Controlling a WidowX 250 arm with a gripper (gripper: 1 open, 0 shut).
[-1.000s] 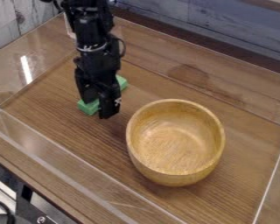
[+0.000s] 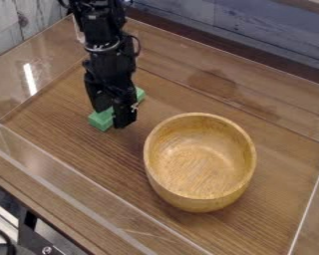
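Note:
My black gripper [image 2: 109,110] is low over the wooden table [image 2: 69,159], its fingers open around a green object [image 2: 101,121] that lies on the table, partly hidden by them. A large tan wooden bowl [image 2: 199,159] stands to the right, apart from the gripper. Whether the fingers touch the green object I cannot tell.
The table is mostly clear at the back right and front left. A pale wall borders the back left, and a blue-grey edge runs along the back right.
My gripper has risen slightly and shifted a little up in the view. The green object and bowl look in about the same places.

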